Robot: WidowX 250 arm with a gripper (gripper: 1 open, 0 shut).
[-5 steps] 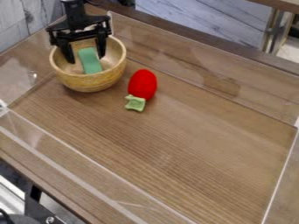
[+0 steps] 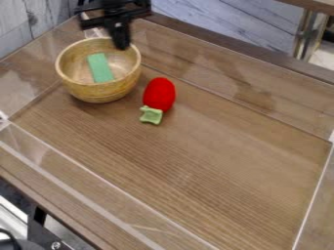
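A wooden bowl (image 2: 76, 88) sits at the upper left of the table with a green block (image 2: 100, 66) lying inside it. The dark gripper (image 2: 120, 39) is above and behind the bowl's back rim, near the top edge of the view; its fingers are too small and dark to make out clearly. A red oval object (image 2: 160, 94) lies to the right of the bowl, and a small pale green piece (image 2: 150, 114) lies just in front of it.
The wooden table (image 2: 209, 176) is clear across the front and right. A wall stands at the back left, and a shelf edge (image 2: 282, 12) is at the top right.
The gripper has risen out of the bowl and moved back and right, leaving the green block in the bowl.
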